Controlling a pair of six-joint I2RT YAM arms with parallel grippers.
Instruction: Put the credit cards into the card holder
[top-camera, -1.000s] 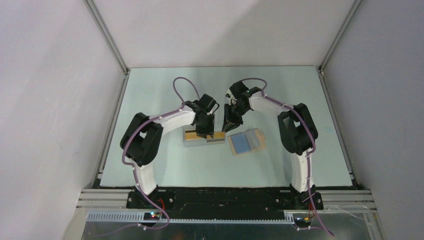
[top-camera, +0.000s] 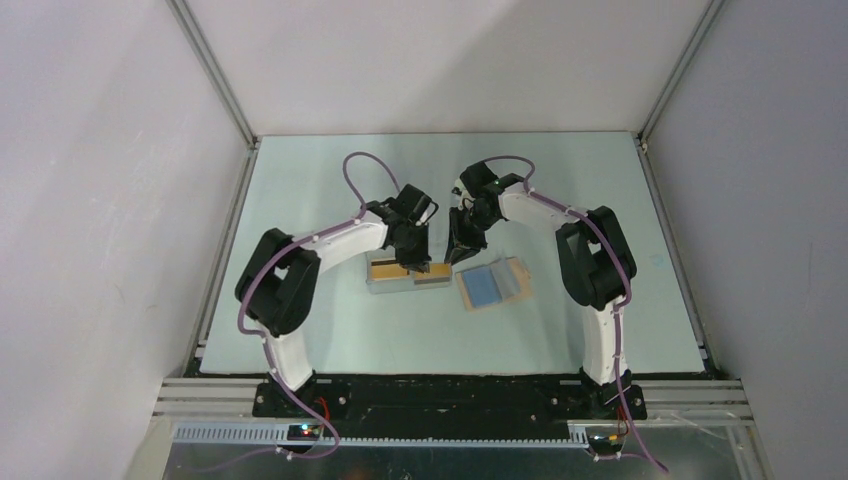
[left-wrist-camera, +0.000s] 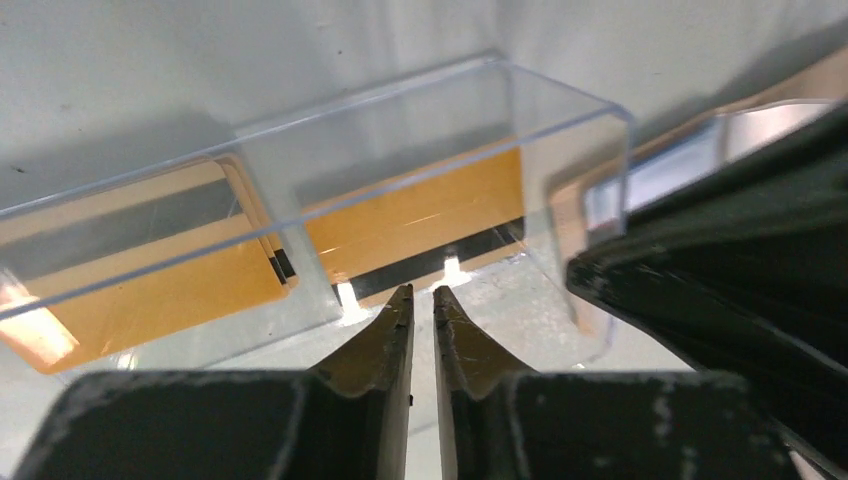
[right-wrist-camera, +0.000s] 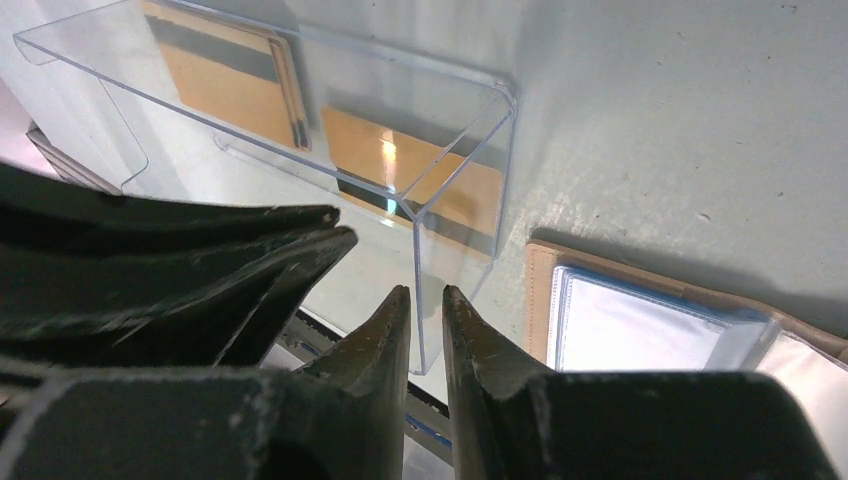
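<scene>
Gold cards lie in two compartments of the clear acrylic holder (top-camera: 385, 285): a stack in the left one and a gold card with a dark stripe in the right one, also seen in the right wrist view. My left gripper (top-camera: 415, 265) is over the holder, shut; whether anything is between its fingertips is unclear. My right gripper (top-camera: 455, 255) is at the holder's right end, fingers shut by the clear corner wall, which appears between or just behind their tips in the right wrist view.
Right of the holder lies a tan board (top-camera: 520, 290) with blue and translucent card-like pieces (right-wrist-camera: 630, 330) on it. The two grippers are close together at the middle. Table surface is clear at front and back.
My left arm has shifted slightly, its elbow outward and its gripper a little up in the top view. The right arm and the holder look unchanged.
</scene>
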